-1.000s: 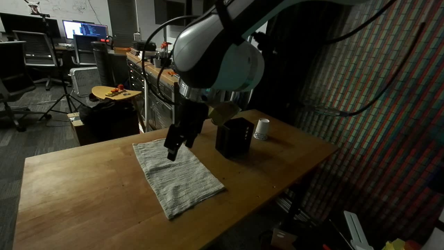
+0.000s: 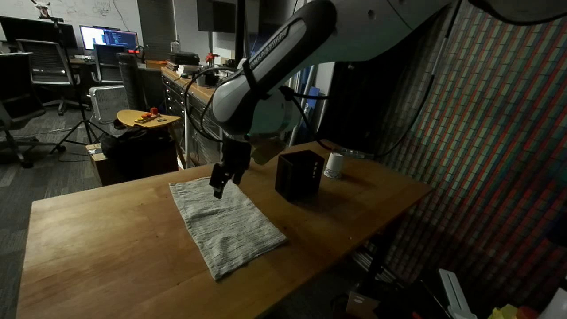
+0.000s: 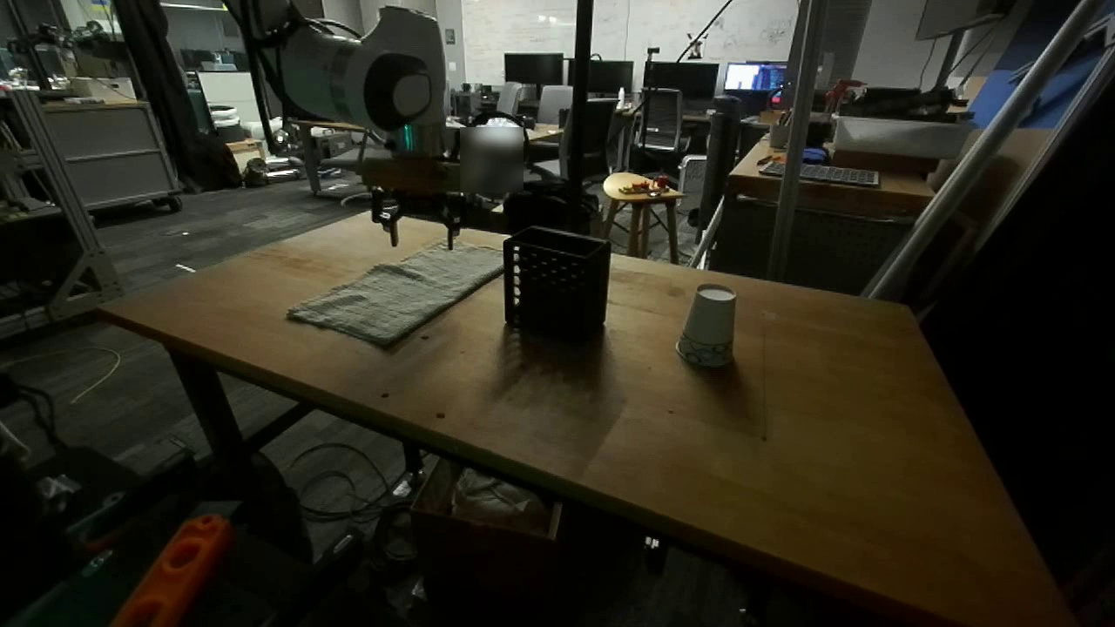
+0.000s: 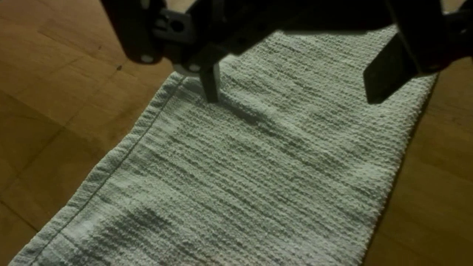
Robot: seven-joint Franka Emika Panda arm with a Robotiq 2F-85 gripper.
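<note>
A pale grey-green woven cloth [image 2: 228,228] lies mostly flat on the wooden table, with a few low wrinkles. My gripper [image 2: 227,187] hangs over its far part, fingers pointing down. In the second exterior view the gripper [image 3: 421,232] shows both fingers wide apart above the cloth [image 3: 402,293]. From the wrist, the open gripper has nothing between its fingers, and the cloth [image 4: 266,177] spreads out beneath. One fingertip [image 4: 211,86] appears near the hemmed edge, the other towards the opposite side. How high the fingertips are above the cloth is hard to tell.
A black perforated bin [image 3: 557,282] stands upright beside the cloth. Farther along the table is an upside-down white paper cup [image 3: 708,326]. Bare wooden table [image 2: 101,239] lies on the cloth's other side, clear of objects.
The arm has drawn farther back from the first exterior camera, and the gripper has shifted away and down over the cloth. Cloth, bin and cup have stayed where they were.
</note>
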